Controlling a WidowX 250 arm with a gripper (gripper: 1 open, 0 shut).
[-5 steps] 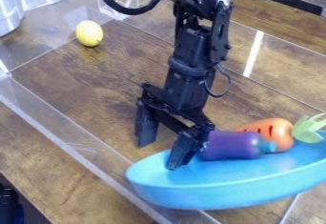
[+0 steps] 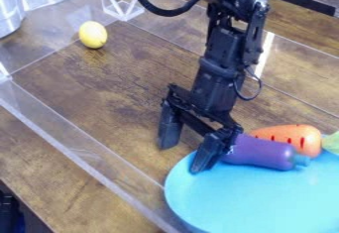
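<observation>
My black gripper [image 2: 187, 148] is open at the left rim of a light blue plate [image 2: 236, 199], its fingers pointing down, one off the plate over the wooden surface and the other by the purple eggplant toy [image 2: 261, 154]. The eggplant lies on the plate, partly behind that finger. An orange carrot toy [image 2: 284, 135] with pale green leaves lies just behind the eggplant, toward the plate's back right.
A yellow lemon-like object [image 2: 93, 35] sits at the back left, near a clear plastic stand at the edge. Clear ledges border the wooden surface [image 2: 93, 108], which is mostly free left of my gripper.
The plate, with the eggplant and carrot on it, has shifted rightward and now looks flatter. My gripper has moved slightly right, still open.
</observation>
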